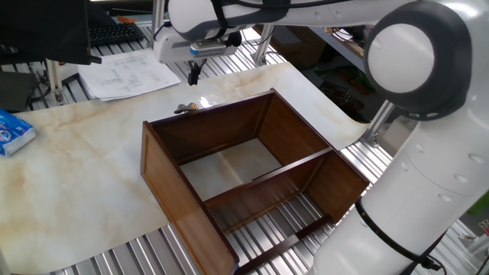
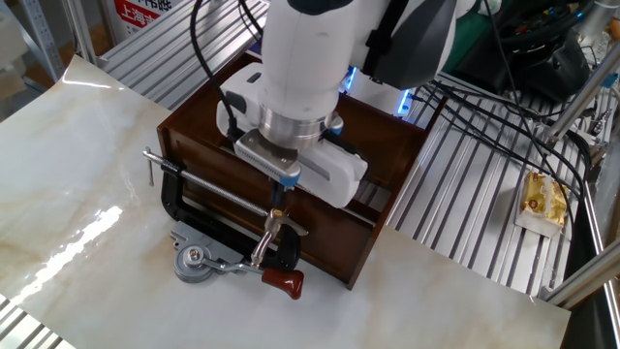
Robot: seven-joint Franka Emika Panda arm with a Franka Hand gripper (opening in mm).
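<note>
My gripper (image 1: 194, 75) hangs in the air beyond the far wall of the brown wooden box (image 1: 172, 169). In exterior view 2 its dark fingers (image 2: 278, 195) point down over the outer side of that box. Whether they are open or shut is too small to tell. Below them in that view is a brass-coloured winged piece (image 2: 277, 230), which exterior view 1 shows at the box's rim, apart from the fingers. Beside the box lie a black clamp with a threaded silver rod (image 2: 218, 190) and a metal crank with a reddish-brown knob (image 2: 283, 282).
Papers (image 1: 128, 74) and a keyboard (image 1: 114, 33) sit behind the marbled sheet. A blue packet (image 1: 13, 133) is at the left edge. The sheet (image 1: 76, 179) is bare left of the box. A white block with a yellow top (image 2: 542, 206) stands on the slatted metal table.
</note>
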